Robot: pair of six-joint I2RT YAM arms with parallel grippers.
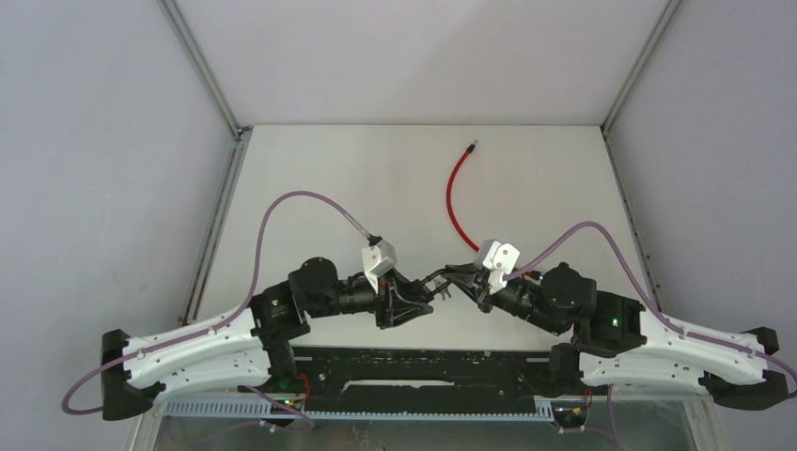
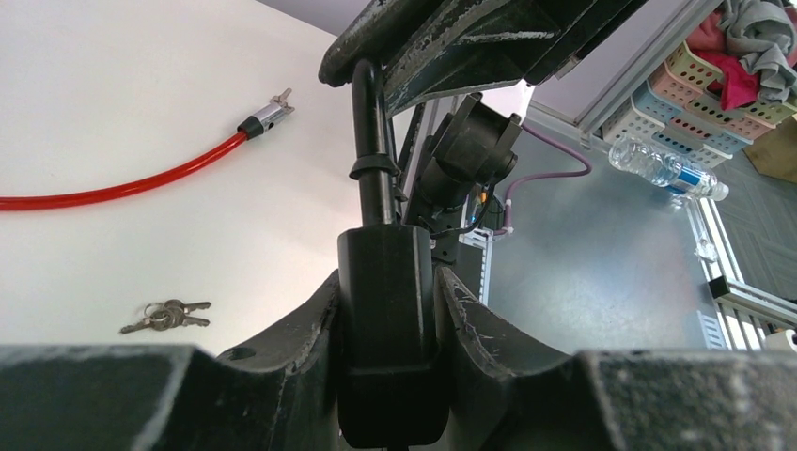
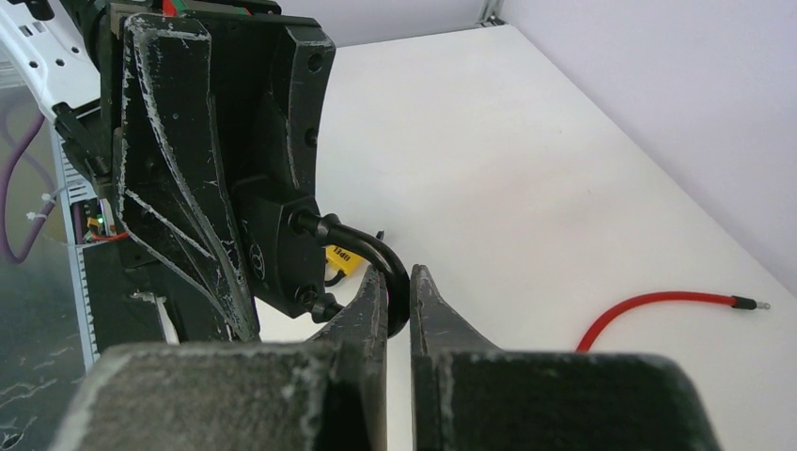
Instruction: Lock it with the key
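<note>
My left gripper (image 1: pixel 420 297) is shut on the body of a black padlock (image 2: pixel 385 291). In the right wrist view, its curved black shackle (image 3: pixel 387 254) rises from the body, and both legs meet the body's face. Whether they are fully seated I cannot tell. The shackle's bend sits at the tips of my right gripper, which is shut on it. A bunch of keys (image 2: pixel 164 317) lies on the table below, apart from both grippers. The keyhole of the black padlock is not visible.
A red cable lock (image 1: pixel 451 197) curves across the table; a key stands in its silver cylinder (image 2: pixel 273 114). Beyond the held padlock lies a yellow padlock (image 3: pixel 344 259). The table's left area is free.
</note>
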